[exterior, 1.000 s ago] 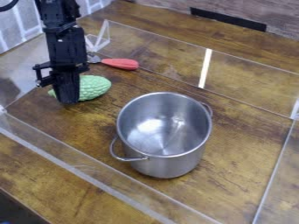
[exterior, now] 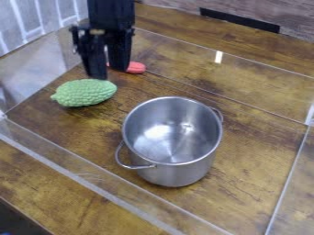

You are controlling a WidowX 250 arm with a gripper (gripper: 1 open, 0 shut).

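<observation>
My dark gripper (exterior: pixel 101 50) hangs open in the upper left, raised above a green bumpy oval object (exterior: pixel 84 92) lying on the wooden table, with nothing visible between its blurred fingers. A steel pot (exterior: pixel 171 139) with two side handles stands at centre right. Behind the gripper, a red handle (exterior: pixel 134 68) lies on the table, the rest of that item hidden by the gripper.
The wooden table (exterior: pixel 258 101) is otherwise clear to the right and at the front left. Clear panels or edges run along the left and right sides. A dark slot sits at the back edge.
My gripper has risen from the green object and moved right and toward the red-handled item, which it now partly covers. The green object stays on the table.
</observation>
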